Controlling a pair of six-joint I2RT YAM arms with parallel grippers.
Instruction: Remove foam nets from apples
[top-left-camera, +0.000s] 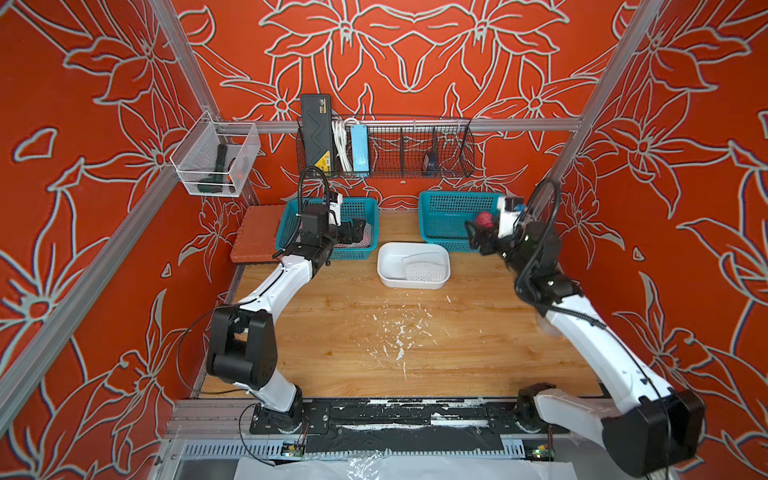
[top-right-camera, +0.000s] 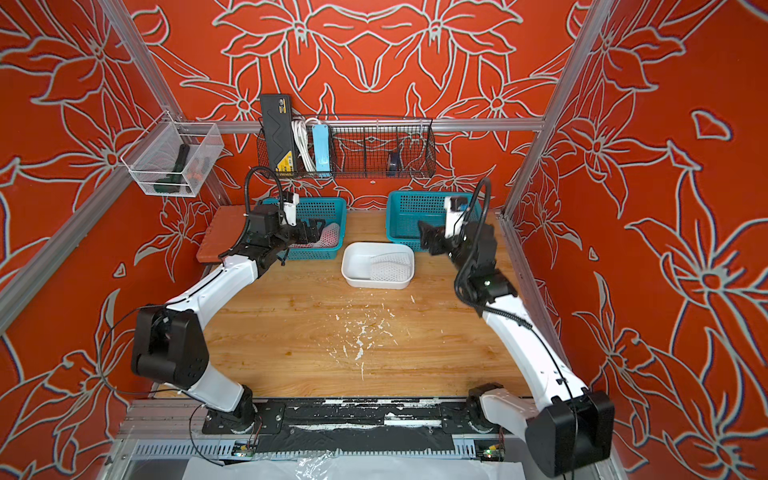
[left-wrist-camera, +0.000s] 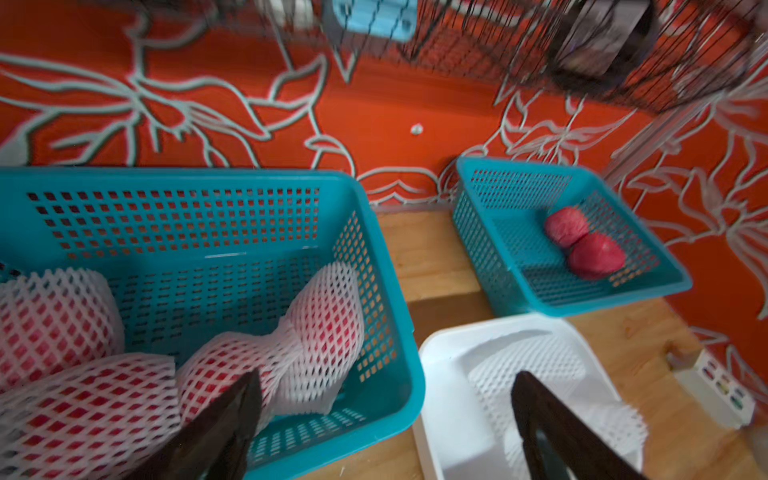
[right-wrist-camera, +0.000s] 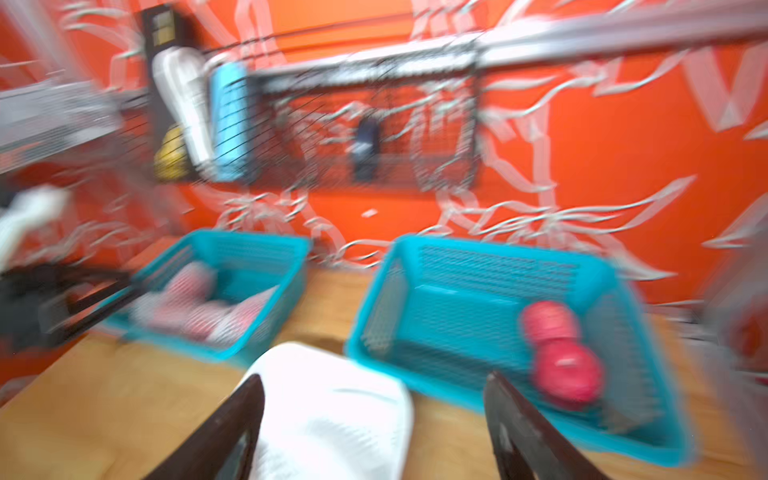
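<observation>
Several apples in pink-white foam nets (left-wrist-camera: 320, 336) lie in the left teal basket (left-wrist-camera: 376, 320). My left gripper (top-left-camera: 352, 230) hangs over that basket, open, with nothing seen between its fingers. Two bare red apples (left-wrist-camera: 594, 256) sit in the right teal basket (right-wrist-camera: 428, 320). My right gripper (top-right-camera: 432, 236) is raised near that basket's front, open and empty in its blurred wrist view. A white tray (top-left-camera: 390, 268) between and in front of the baskets holds loose white nets (left-wrist-camera: 528, 372).
A wire rack (top-left-camera: 400, 152) and a clear bin (top-left-camera: 208, 180) hang on the walls. An orange case (top-left-camera: 252, 232) lies left of the baskets. The table's front (top-left-camera: 336, 336) is clear except for white scraps.
</observation>
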